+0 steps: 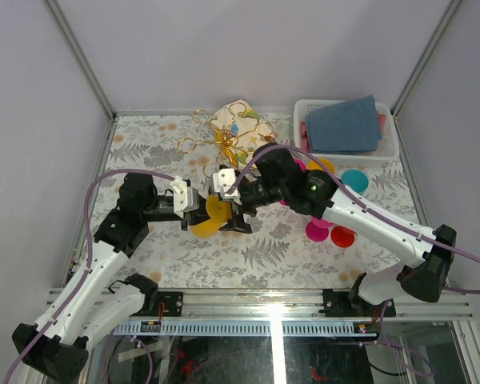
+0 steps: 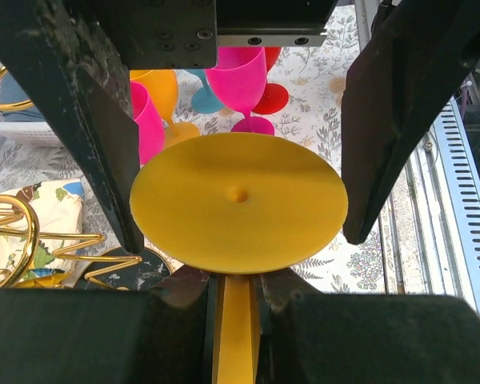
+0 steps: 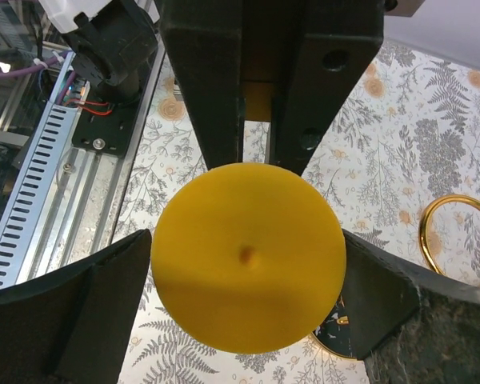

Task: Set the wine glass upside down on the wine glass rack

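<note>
A yellow wine glass is held upside down between my grippers, its round base [image 3: 248, 256] facing up. My left gripper is shut on its stem, below the base [image 2: 224, 176] in the left wrist view. My right gripper has its open fingers on either side of that base, close to its rim; whether they touch I cannot tell. The gold wire rack [image 1: 198, 144] stands behind the grippers on a black stand, partly hidden in the top view.
Several coloured glasses [image 1: 318, 230] stand to the right, partly under my right arm. A white basket with a blue cloth [image 1: 342, 124] is at the back right. A patterned cloth [image 1: 248, 112] lies behind the rack. The front middle is clear.
</note>
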